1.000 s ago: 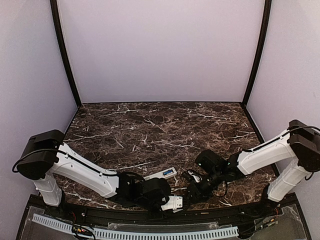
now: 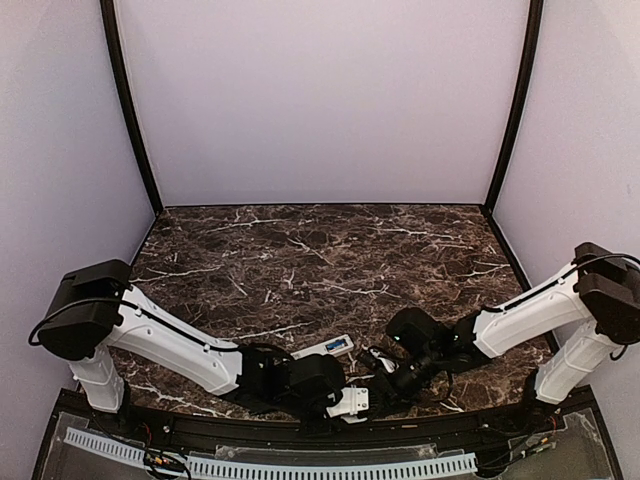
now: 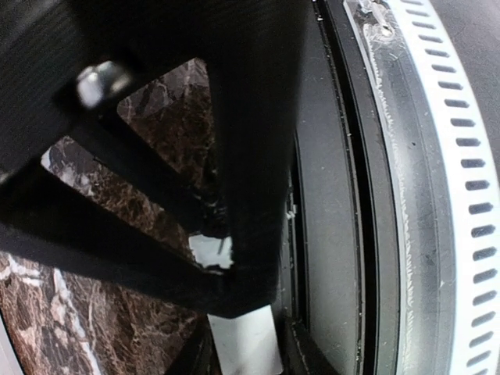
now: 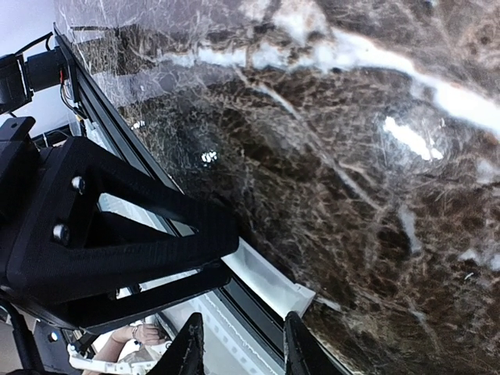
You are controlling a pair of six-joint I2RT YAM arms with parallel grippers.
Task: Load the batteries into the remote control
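Note:
The white remote control [image 2: 325,347], with a blue patch near its right end, lies on the marble table behind the arms in the top view. A narrow white piece [image 3: 246,340] lies by the table's front edge; in the left wrist view it shows between the parted fingertips of my left gripper, and I cannot tell whether they touch it. The same white strip [image 4: 269,280] appears in the right wrist view. My right gripper is open there, with bare tabletop and edge beyond its fingers. No loose battery can be made out.
Both grippers crowd together at the front edge, and the right one's black frame [image 3: 254,156] covers much of the left wrist view. A dark rail [image 3: 332,203] and a slotted white strip [image 3: 461,180] run along that edge. The table's back half [image 2: 320,250] is clear.
My left gripper shifted slightly to the right. The right gripper moved a little toward the front edge. The remote stayed put.

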